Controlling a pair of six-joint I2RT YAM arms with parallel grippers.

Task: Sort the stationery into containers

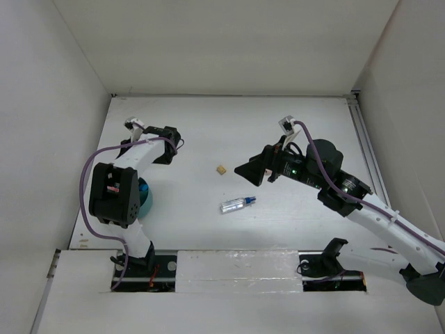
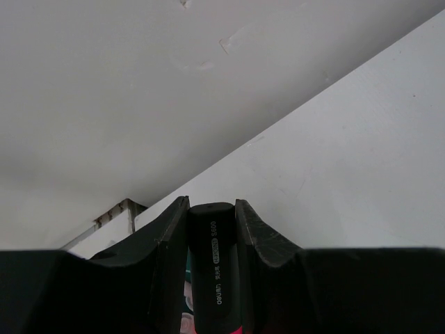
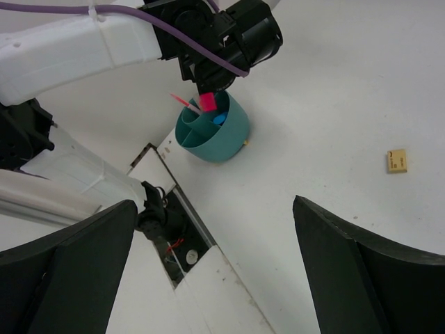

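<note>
A black marker (image 2: 215, 271) with white lettering is pinched in my left gripper, which is shut on it. In the right wrist view the marker's red end (image 3: 207, 102) hangs over the opening of a teal divided pen holder (image 3: 221, 145). Whether it touches the holder's walls cannot be told. Inside the holder are a thin red stick (image 3: 181, 100) and something blue (image 3: 220, 119). From above, the left arm covers most of the holder (image 1: 146, 203). My right gripper is open and empty, raised over the right of the table.
A small tan block (image 1: 221, 170) lies mid-table. Nearer the front is a clear bottle with a blue cap (image 1: 237, 204). A small pinkish item (image 1: 268, 172) is partly hidden by the right gripper. Free table surrounds the block and bottle.
</note>
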